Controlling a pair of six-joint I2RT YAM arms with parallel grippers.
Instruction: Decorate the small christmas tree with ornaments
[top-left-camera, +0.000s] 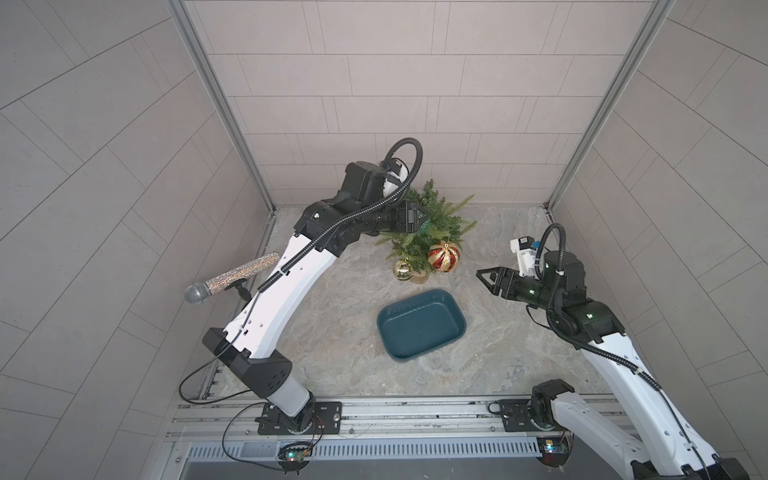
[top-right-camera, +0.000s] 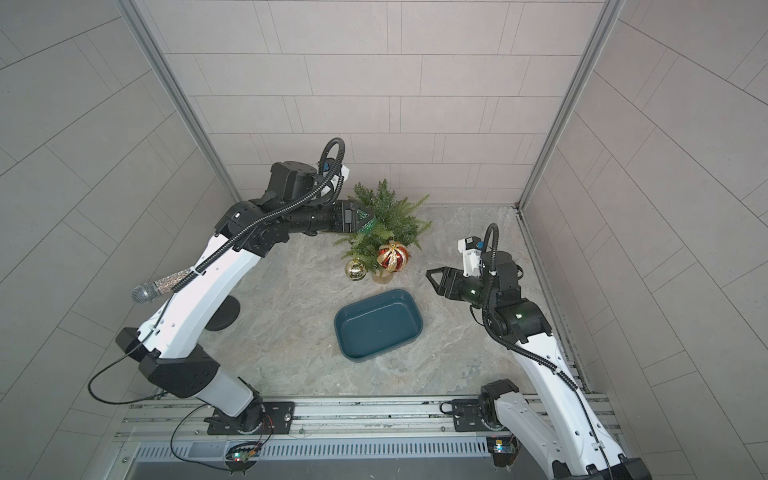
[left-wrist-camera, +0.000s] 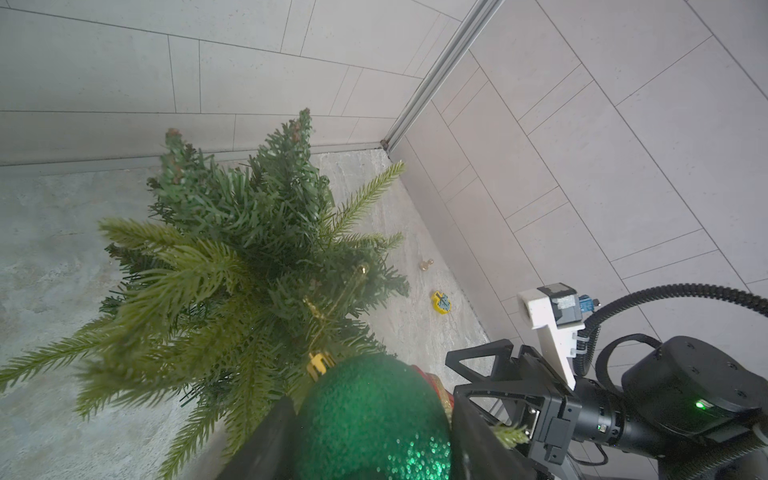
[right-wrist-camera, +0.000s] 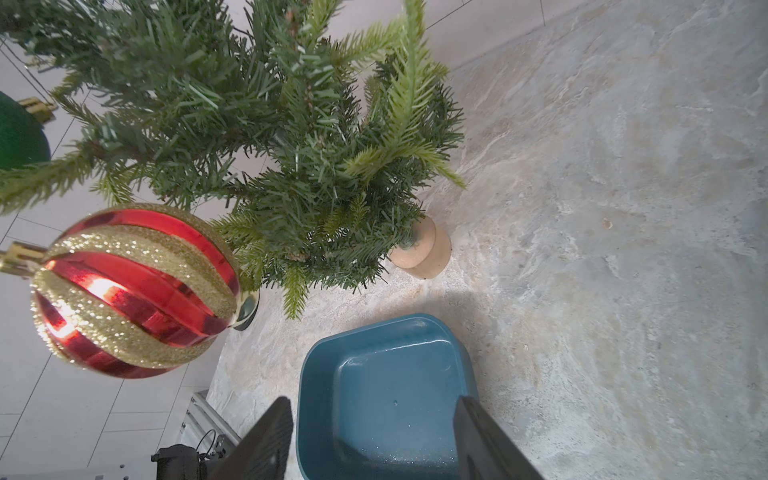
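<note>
A small green tree (top-left-camera: 432, 212) stands toward the back. A red-and-gold striped ornament (right-wrist-camera: 132, 292) hangs low on its front right side, and a shiny gold ball (top-left-camera: 401, 269) is at its lower left. Against the branches, my left gripper (top-left-camera: 420, 219) is shut on a glittery green ball (left-wrist-camera: 374, 424). The ball's gold cap and a gold cord show in front of the needles in the left wrist view; whether the cord loops round a branch cannot be made out. My right gripper (top-left-camera: 486, 280) stands open to the tree's right, apart from it and empty.
An empty blue tray (top-left-camera: 421, 352) sits in front of the tree. On the left stands a glittery microphone (top-left-camera: 240, 276). The left wrist view shows a small yellow-and-blue item (left-wrist-camera: 440, 301) on the table. Bare table lies around the tray.
</note>
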